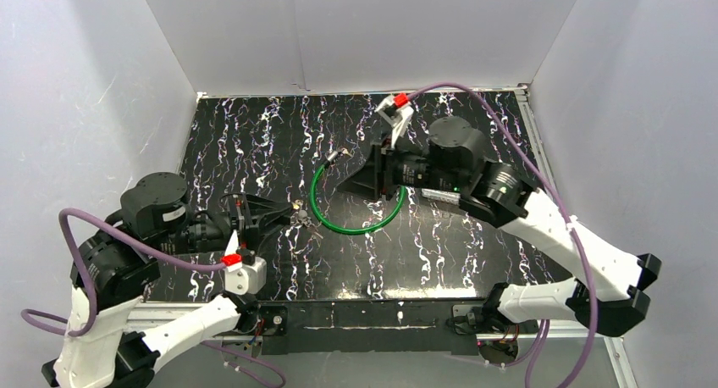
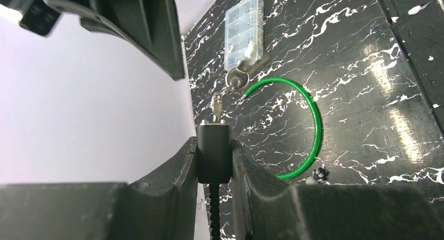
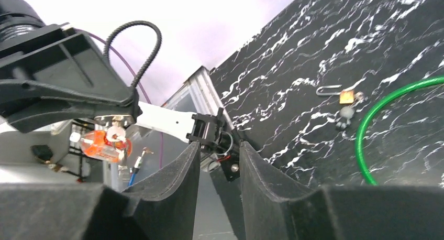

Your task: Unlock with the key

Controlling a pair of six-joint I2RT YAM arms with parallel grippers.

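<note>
In the left wrist view my left gripper is shut around a black lock body, whose metal end faces away from me. A key stands upright at that end; its depth in the lock is hard to tell. Blurred metal pieces on a ring hang beyond it. In the right wrist view a black cord loop rises from the held lock, and an orange translucent piece lies in the background, behind the keys by its metal face. My right gripper is apart from the lock, its fingers open and empty.
A green tube lies curved on the black marbled table. A small brass block with a metal loop and a grey piece lie beside it. A clear compartment box stands farther off. Grey walls surround the table.
</note>
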